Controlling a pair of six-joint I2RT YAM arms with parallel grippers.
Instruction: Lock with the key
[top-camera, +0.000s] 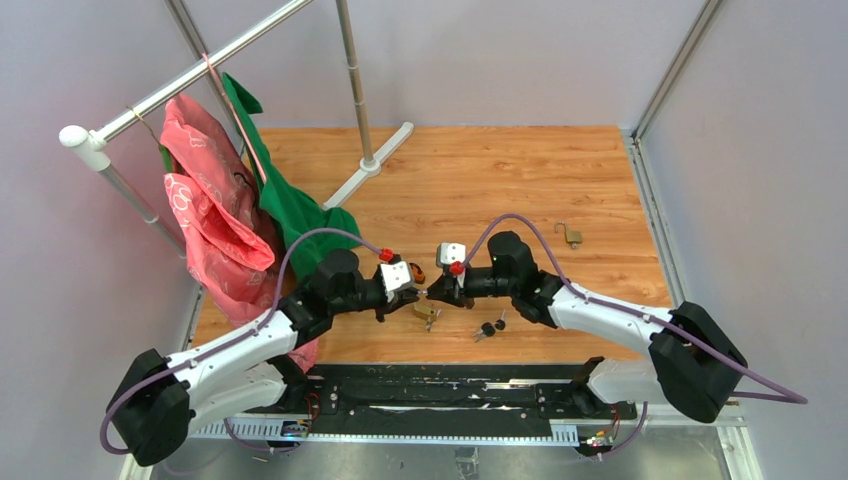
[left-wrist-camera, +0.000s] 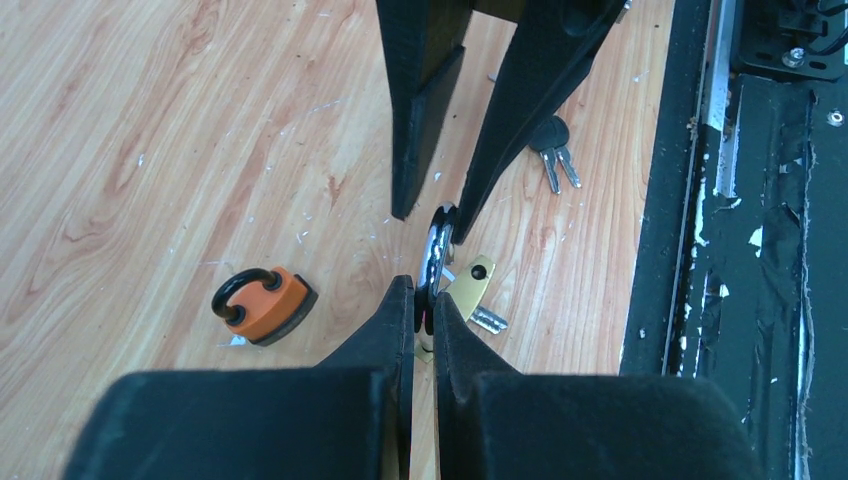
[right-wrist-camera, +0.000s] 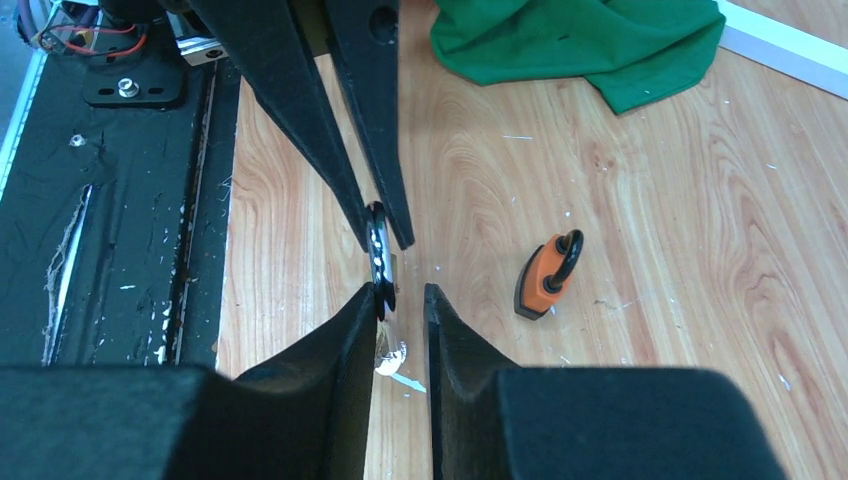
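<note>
My left gripper is shut on the chrome shackle (left-wrist-camera: 436, 245) of a brass padlock. Below the shackle shows the brass body (left-wrist-camera: 470, 288), with a silver key (left-wrist-camera: 489, 320) at its end; whether the key sits inside the lock I cannot tell. From the opposite side my right gripper reaches in, its fingers part open and the shackle close to its left finger (right-wrist-camera: 355, 315). In the top view, the padlock (top-camera: 426, 311) appears just below both grippers. Its lower part is mostly hidden in the right wrist view.
Loose keys (top-camera: 486, 330) lie right of the padlock. An orange-and-black padlock (left-wrist-camera: 265, 305) stands behind the grippers, and another brass padlock (top-camera: 573, 238) lies far right. A rack with red cloth (top-camera: 215, 220) and green cloth (top-camera: 300, 215) fills the left. The back table is clear.
</note>
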